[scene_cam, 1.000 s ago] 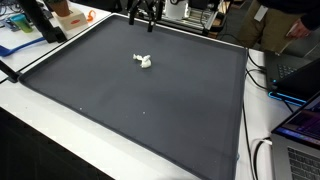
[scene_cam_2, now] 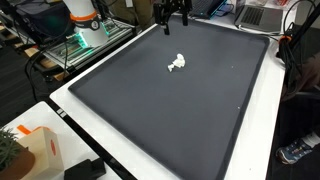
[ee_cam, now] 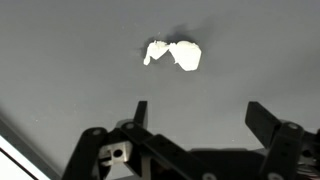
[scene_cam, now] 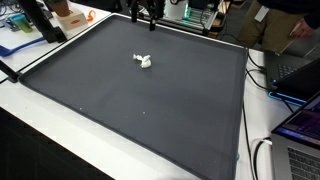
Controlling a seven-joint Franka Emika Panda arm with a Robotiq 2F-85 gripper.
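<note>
A small crumpled white object [scene_cam: 143, 61] lies on the dark grey board [scene_cam: 140, 105], toward its far side. From the wrist view it shows as two joined lumps [ee_cam: 180, 53], a smaller one on the left and a rounder one on the right. My gripper is open, its two dark fingers wide apart with only bare board between them. The white object lies beyond the fingertips, apart from them. In the second exterior view, the gripper [scene_cam_2: 174, 20] is partly cut off at the top edge, behind the white object [scene_cam_2: 176, 62].
Free board surrounds the white object. A laptop [scene_cam: 300, 145] and cables stand along the right side in the first exterior view. Tools and boxes [scene_cam: 66, 15] crowd the far left corner. A potted plant [scene_cam_2: 14, 155] sits at lower left in the second exterior view.
The white object has stayed in place. At the top edge, the gripper shows at most a slight shift.
</note>
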